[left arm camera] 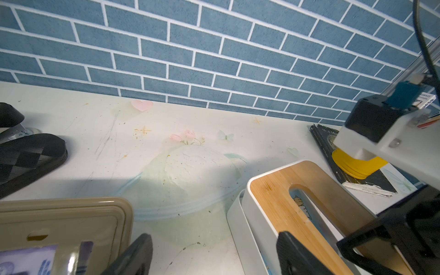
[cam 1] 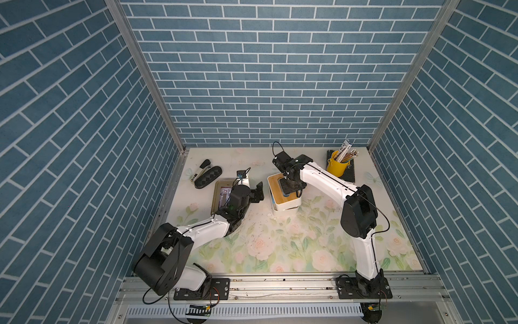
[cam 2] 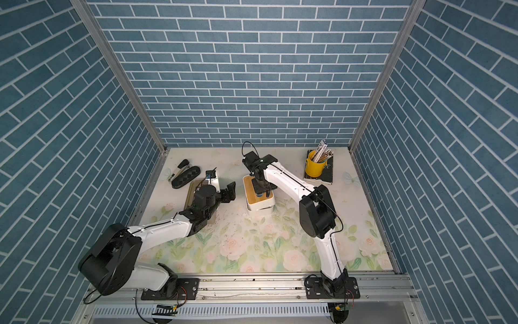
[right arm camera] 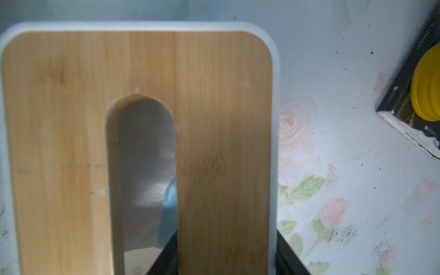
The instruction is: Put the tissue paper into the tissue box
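The tissue box, with a white body and a bamboo lid (right arm camera: 64, 137), stands mid-table. My right gripper is shut on the lid at one side of its slot, through which a pale, silvery interior and something blue (right arm camera: 167, 210) show. In the left wrist view the lid (left arm camera: 270, 192) sits slightly raised or offset from the white body (left arm camera: 238, 215). My left gripper is open, just left of the box, above the table, with nothing seen between its fingers. A beige tray (left arm camera: 68, 215) holding a lilac packet, perhaps the tissue paper (left arm camera: 27, 256), lies left of it.
A yellow cup of sticks (cam 1: 337, 164) stands on a dark book (left arm camera: 327, 142) at back right. A black case (cam 1: 207, 177) and a knife-like tool (cam 1: 200, 168) lie at back left. The front and back middle of the table are clear.
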